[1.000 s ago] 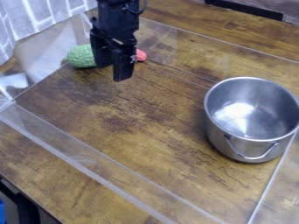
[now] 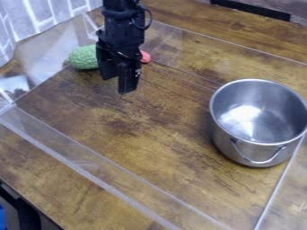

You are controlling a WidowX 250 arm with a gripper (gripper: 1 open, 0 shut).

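Note:
My black gripper [image 2: 118, 74] hangs over the back left of the wooden table, fingers pointing down; whether it is open or shut is hard to make out. Behind it, to the left, lies a green bumpy object [image 2: 83, 58], and a small red-pink object [image 2: 145, 56] sits just right of it, partly hidden by the arm. A large steel pot [image 2: 258, 121] stands on the right.
Clear plastic walls [image 2: 96, 166] border the work area, with a pale patterned cloth at the top left and a dark rail at the top right. The middle and front of the table [image 2: 144, 135] are bare.
The gripper has shifted very slightly; the objects and pot stay where they were.

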